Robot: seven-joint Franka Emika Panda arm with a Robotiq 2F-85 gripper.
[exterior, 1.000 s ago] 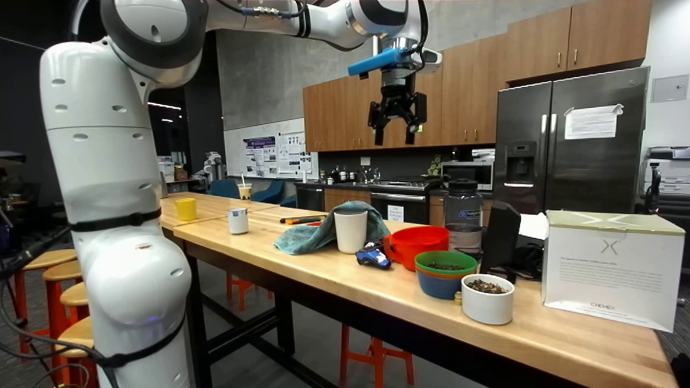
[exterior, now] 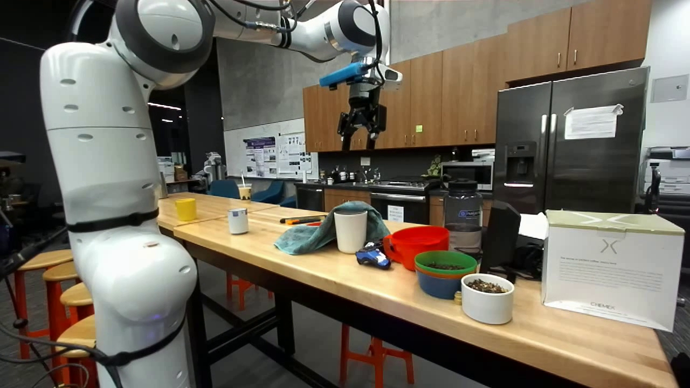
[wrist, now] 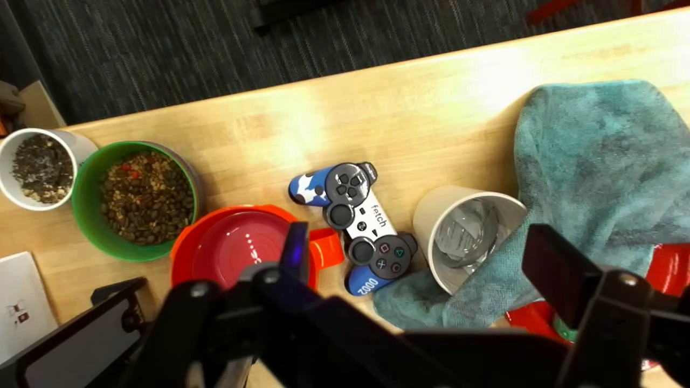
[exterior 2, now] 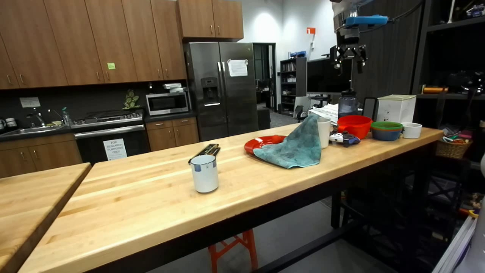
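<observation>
High over the wooden table, my gripper point(exterior: 359, 143) stands open with its fingers well apart and nothing between them. In the wrist view its dark fingers point(wrist: 557, 275) frame a game controller point(wrist: 372, 226) and a white cup point(wrist: 467, 233) on the table far below. A teal cloth point(wrist: 598, 155) lies against that cup and over part of a red plate point(exterior 2: 261, 143). The red bowl point(wrist: 229, 246) with an orange handle sits beside the controller. Next to it is a green bowl point(wrist: 145, 200) of dark bits, nested on others, then a small white bowl point(wrist: 42, 169).
A white mug point(exterior 2: 205, 175) stands alone towards the table's other end, near some dark tools point(exterior 2: 207, 151). A water bottle point(exterior: 463, 216) and a white box point(exterior: 611, 271) stand at the bowls' end. Bare tabletop runs along the near edge.
In exterior view 1 my gripper has moved left and slightly down, still open. The objects on the table have not moved.
</observation>
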